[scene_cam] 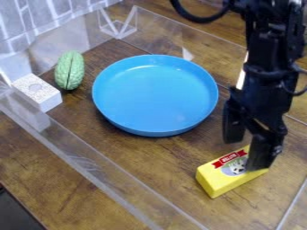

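Note:
My black gripper (253,137) hangs at the right, open, its fingers around the upper part of a yellow box (222,180) with a red and white label, which lies on the wooden table. The fingertips are slightly blurred, and whether they touch the box is unclear.
A large blue plate (153,94) fills the upper middle. A green, wrinkled oval object (70,71) and a white block (34,88) are at the left by a clear plastic barrier. The bare table (108,189) is clear at the lower left.

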